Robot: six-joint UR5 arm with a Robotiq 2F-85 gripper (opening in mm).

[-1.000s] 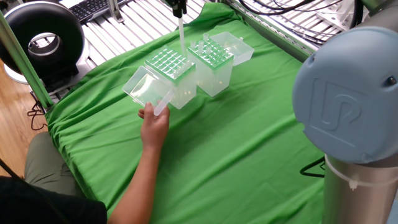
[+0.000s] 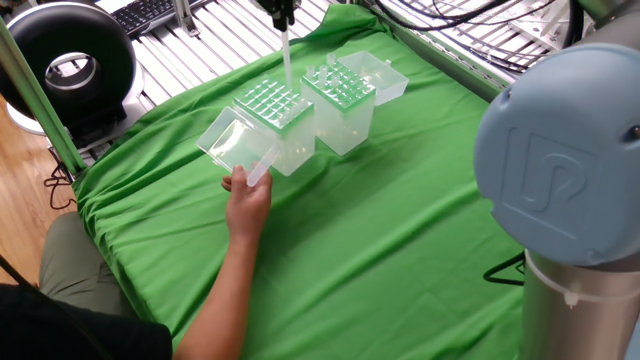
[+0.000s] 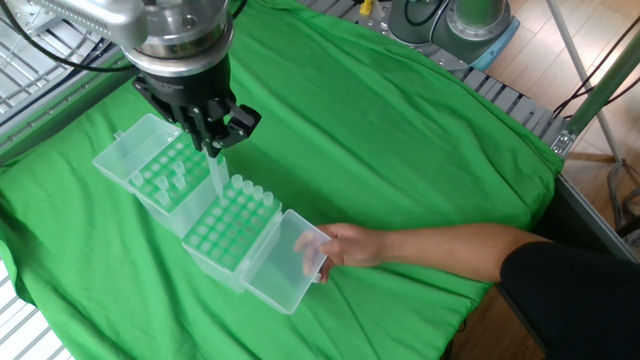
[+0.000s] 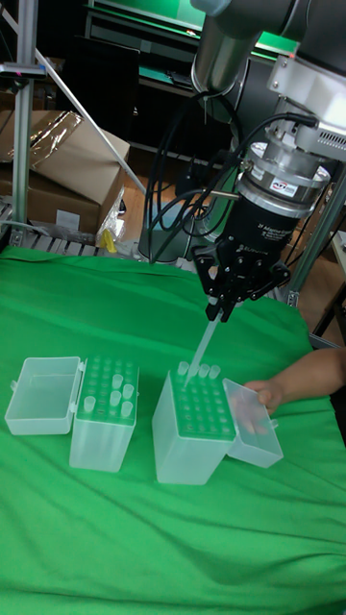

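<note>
My gripper (image 4: 216,307) is shut on a long translucent pipette tip (image 4: 202,351), which points down and leans slightly. Its lower end is at the green rack of one clear box (image 4: 185,451), near the side facing the other box; whether it sits in a hole cannot be told. Several tips stand along one edge of that rack (image 3: 235,228). The second box (image 4: 99,448) stands beside it, with several tips standing up in its green rack (image 3: 172,172). In exterior view 1 only the gripper's lower part (image 2: 284,20) shows at the top edge.
A person's hand (image 2: 248,200) holds the open lid (image 2: 236,143) of the box under my gripper. The other box's lid (image 4: 43,396) hangs open on the outer side. Green cloth (image 2: 400,230) covers the table, clear around both boxes.
The gripper and the tip it holds have shifted slightly left in exterior view 1. Boxes and hand look almost unmoved.
</note>
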